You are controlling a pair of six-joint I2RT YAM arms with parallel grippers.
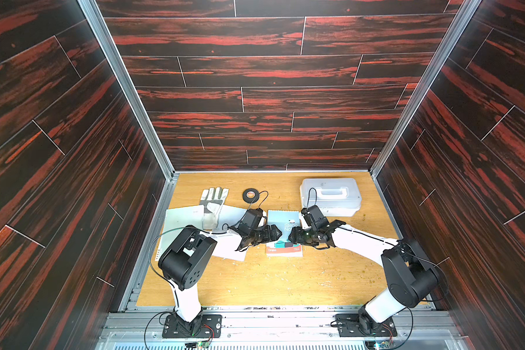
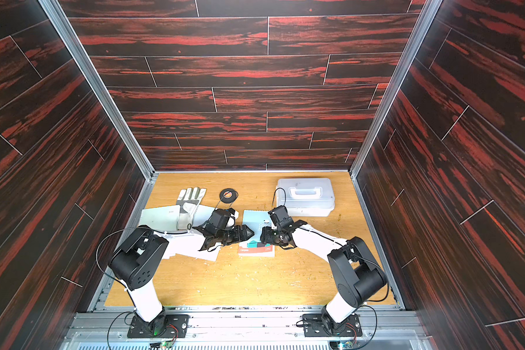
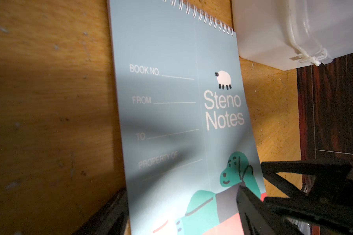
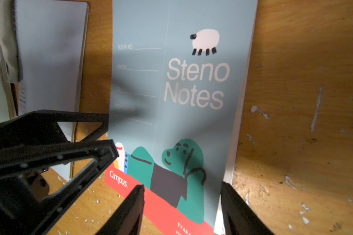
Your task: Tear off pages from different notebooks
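A blue-grey Steno Notes notebook [image 3: 160,113] with a spiral along its far edge lies closed on the table, a green dog and red band on the lower cover. My left gripper [image 1: 276,233] is at its left side; in the left wrist view one finger [image 3: 117,213] is by the left edge and the other overlaps the cover in view. On the opposite side is my right gripper [image 1: 295,235], one finger [image 4: 237,211] along the notebook's right edge, the other in front of its lower part. Both grippers are partly open, and no page is raised between their fingers.
White-covered notebooks or pads [image 1: 178,223] and a work glove [image 1: 214,201] lie at left, partly under the left arm. A black tape roll [image 1: 250,195] and a clear lidded box [image 1: 331,195] sit at the back. The front table [image 1: 285,283] is free.
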